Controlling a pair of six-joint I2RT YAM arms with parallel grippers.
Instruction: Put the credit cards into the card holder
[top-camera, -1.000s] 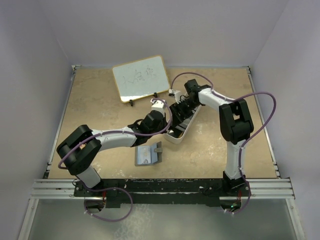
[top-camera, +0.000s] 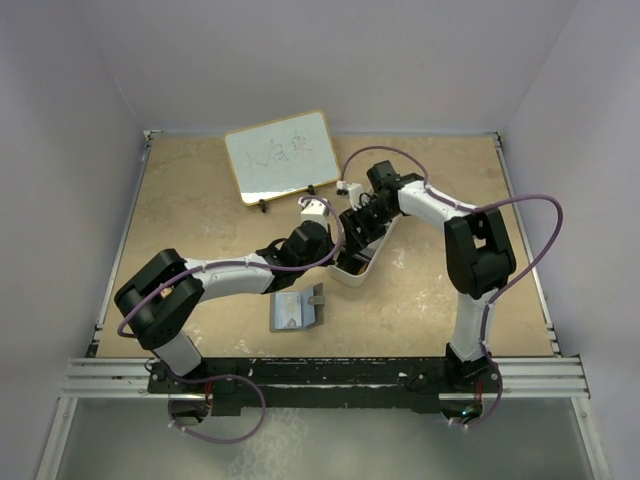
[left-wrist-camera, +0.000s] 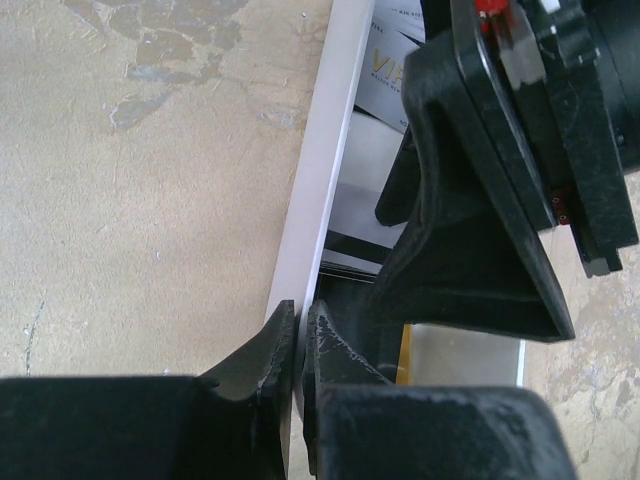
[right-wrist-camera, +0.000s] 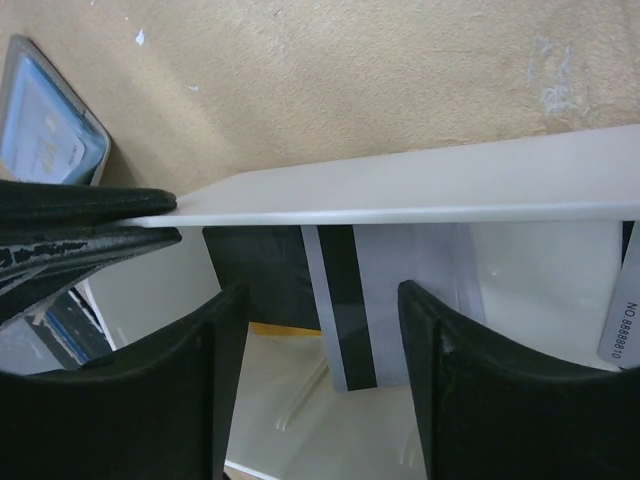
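A white box (left-wrist-camera: 311, 190) holding several cards sits at the table's middle. Inside are a dark card (right-wrist-camera: 262, 270), a silver card (right-wrist-camera: 395, 290) with a black stripe, and gold-lettered cards (left-wrist-camera: 388, 75). My left gripper is shut at the box's rim, its tips around the wall. My right gripper is over the box interior, part open, its fingers either side of the striped card; whether it touches is unclear. The card holder (top-camera: 295, 309), apparently the blue-grey item, lies open below the box in the top view.
A whiteboard (top-camera: 281, 156) lies at the back. The table is clear at the left and lower right. Both arms crowd around the box.
The right arm has shifted slightly outward to the right in the top view, with its gripper still over the box. The left arm stays nearly in place.
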